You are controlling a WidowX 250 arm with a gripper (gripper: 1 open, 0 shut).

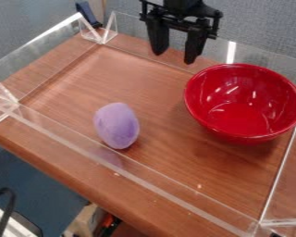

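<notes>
A purple oval object [116, 125] lies on the wooden board at the left of centre. A large red bowl [243, 102] sits on the right. My black gripper [177, 44] hangs at the top centre, above the far part of the board, its two fingers apart with nothing seen between them. It is clear of both the purple object and the bowl.
Low clear plastic walls [151, 193] surround the wooden board [89, 74]. The board's far left and middle are free. Beyond the near left edge are cables and a small box on a blue floor.
</notes>
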